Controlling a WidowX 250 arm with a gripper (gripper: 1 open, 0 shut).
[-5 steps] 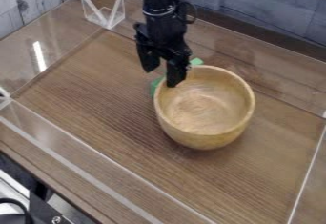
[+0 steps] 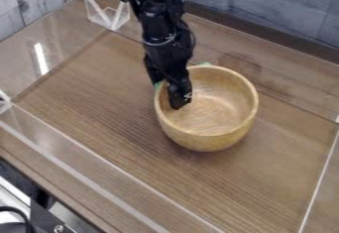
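Note:
My black gripper (image 2: 171,86) reaches down from the top of the view to the left rim of a large yellow bowl (image 2: 220,109), its open fingers low at that rim. The bowl looks empty in the part that shows. A small green item lies mostly hidden at the bowl's upper left, behind the gripper and rim, too little of it visible to name.
The wooden table (image 2: 93,128) is largely bare on the left and at the front. Clear plastic or wire pieces sit at the far left edge and top left. A dark round object is at the bottom left corner.
The gripper has moved down and slightly toward the front along the bowl's left side, now covering more of the green item. The bowl has shifted slightly to the left and back.

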